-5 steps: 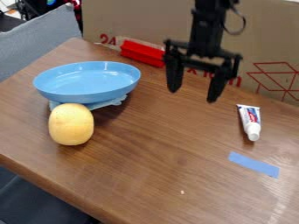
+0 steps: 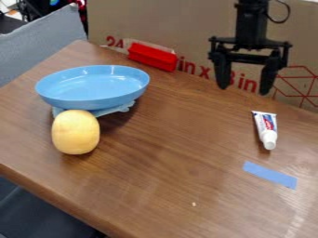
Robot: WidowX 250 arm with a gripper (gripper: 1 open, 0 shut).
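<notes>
My black gripper hangs open at the top right, above the back of the wooden table, with nothing between its fingers. A white toothpaste tube lies on the table below it and to the right. A light blue bowl rests at the left on a light blue support, with a round yellow object in front of it. A red box-like object sits at the back, against the cardboard.
A cardboard panel lines the back. A strip of blue tape is on the right of the table, whose middle and front are clear. A grey surface lies beyond the left edge.
My gripper has moved to the right and up, away from the middle of the table. The objects on the table have not moved.
</notes>
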